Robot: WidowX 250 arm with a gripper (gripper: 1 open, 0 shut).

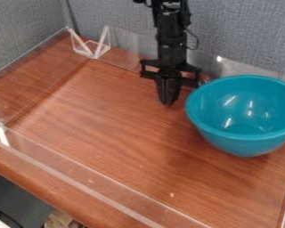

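Note:
The black gripper (169,91) hangs over the back of the wooden table, its fingertips low near the tabletop and drawn together, with nothing visible between them. Just to its right sits a large teal bowl (242,118), close to the fingers; whether they touch it cannot be told.
A clear plastic bracket (92,46) stands at the back left corner. Clear plastic edging runs along the table's sides, and grey padded walls rise behind. The middle and left of the wooden tabletop (103,134) are clear.

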